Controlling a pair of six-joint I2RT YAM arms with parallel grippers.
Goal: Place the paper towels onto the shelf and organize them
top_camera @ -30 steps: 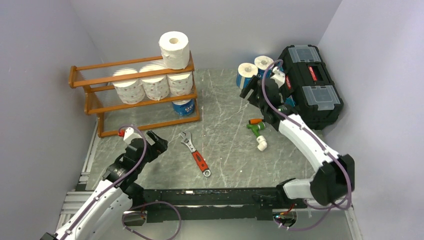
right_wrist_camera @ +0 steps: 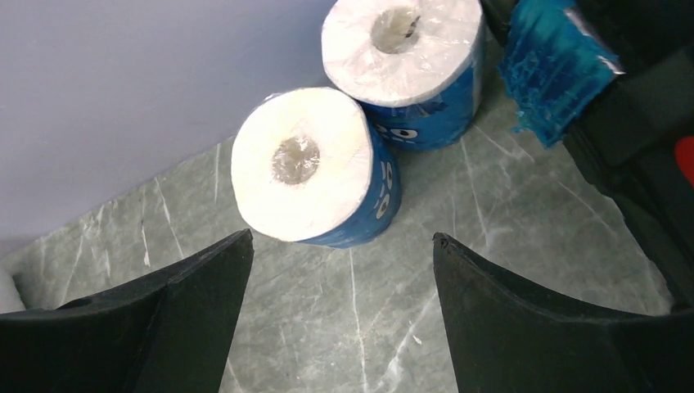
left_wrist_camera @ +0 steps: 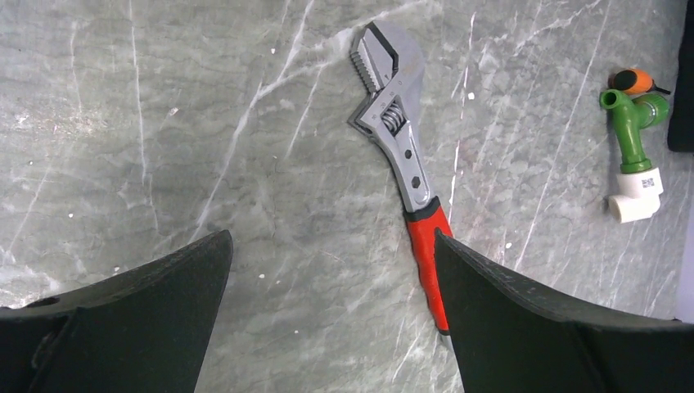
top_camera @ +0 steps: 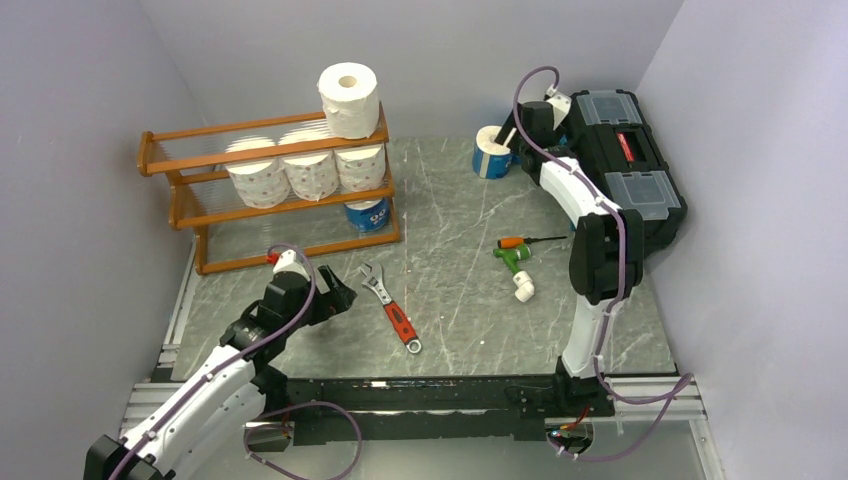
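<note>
A three-level wooden shelf (top_camera: 190, 221) stands at the back left. One tall white roll (top_camera: 350, 100) is on its top level, three patterned white rolls (top_camera: 311, 174) fill the middle, and a blue-wrapped roll (top_camera: 366, 214) sits at the right end of the bottom. Two more blue rolls stand upright by the back wall: the nearer blue roll (right_wrist_camera: 315, 168) and the farther blue roll (right_wrist_camera: 405, 51) beside it. Before them hovers my right gripper, open, nothing between its fingers. My left gripper hangs open and empty over bare table left of the wrench.
An adjustable wrench (top_camera: 390, 307) lies mid-front. An orange screwdriver (top_camera: 515, 242) and a green-and-white pipe piece (top_camera: 516, 268) lie under the right side. Close to the right arm stands a black toolbox (top_camera: 640, 140). Table between shelf and blue rolls is clear.
The right arm has stretched toward the back wall, and its gripper now covers the farther blue roll in the top view. My left gripper has shifted slightly right.
</note>
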